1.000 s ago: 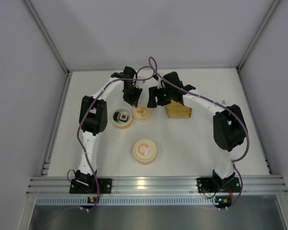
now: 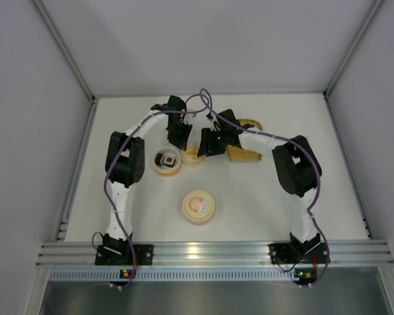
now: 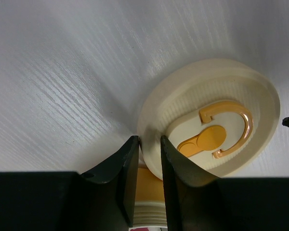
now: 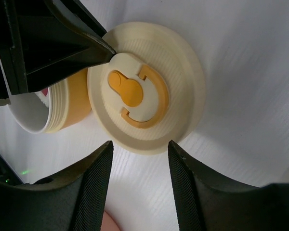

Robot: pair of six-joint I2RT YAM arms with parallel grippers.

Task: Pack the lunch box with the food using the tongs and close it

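A round cream lid (image 2: 194, 160) with an orange clip-like handle lies face up at the table's centre, touching the food bowl (image 2: 166, 172) on its left. That bowl holds dark and white pieces with a pink one. At the lid's far-left edge is my left gripper (image 2: 182, 149); in the left wrist view its fingers stand slightly apart, with the rim of the lid (image 3: 176, 108) between the tips. Over the lid's right side hangs my right gripper (image 2: 201, 155). Its tips are wider apart in the right wrist view, in line with the near rim of the lid (image 4: 185, 91).
A closed round box (image 2: 198, 207) sits nearer the front, with clear table around it. To the right of the right gripper lies a yellow-brown basket (image 2: 244, 155), partly covered by the right arm. Both grippers are close together over the lid.
The right gripper has come left and towards the front, now covering the lid's right side. The left gripper has shifted slightly towards the lid's edge. Lid, bowl and box have stayed put.
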